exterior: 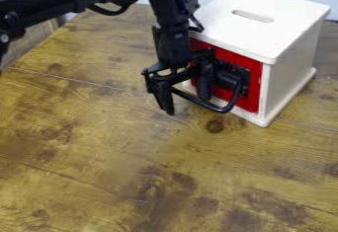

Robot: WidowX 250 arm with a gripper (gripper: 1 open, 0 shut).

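Observation:
A white box [288, 73] with a slot in its top stands at the back right, its red front [242, 59] facing left and partly hidden by the black arm. My gripper [168, 86] is open, low in front of the red face at its left side. A black bar handle [209, 104] curves out from beside the fingers across the lower front of the box. Whether the fingers touch the handle is hard to tell.
The wooden table [119, 167] is clear in the foreground and on the left. A woven panel shows at the far left edge, and a pale wall stands behind.

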